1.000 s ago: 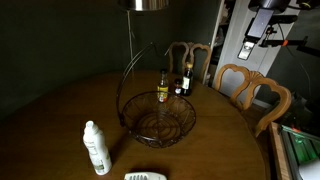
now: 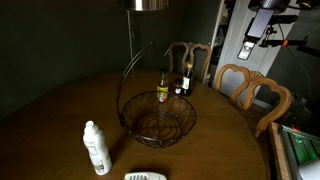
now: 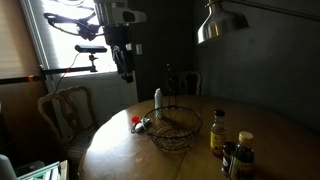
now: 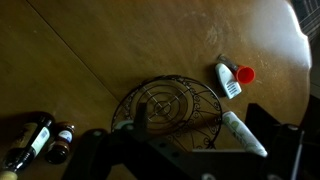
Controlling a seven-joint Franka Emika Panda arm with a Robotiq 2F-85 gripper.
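A black wire basket [image 2: 158, 120] with a tall arched handle stands on the round wooden table, and it looks empty. My gripper [image 3: 125, 66] hangs high above the table, well clear of everything on it. In the wrist view the dark fingers [image 4: 140, 114] are spread wide, with the basket [image 4: 170, 98] visible far below the gap and nothing held. A white bottle [image 2: 97, 148] stands upright beside the basket. Near it lies a white slotted tool head [image 2: 145, 176], also seen as a white tool [image 4: 228, 80] next to a red round object [image 4: 245, 75].
Several dark sauce bottles stand on the basket's other side, among them a yellow-labelled bottle [image 2: 163, 86] and a taller bottle [image 2: 187, 79]. A metal lamp [image 3: 222, 22] hangs over the table. Wooden chairs [image 2: 235, 84] stand round the edge. Bare tabletop [image 2: 215, 145] lies beside the basket.
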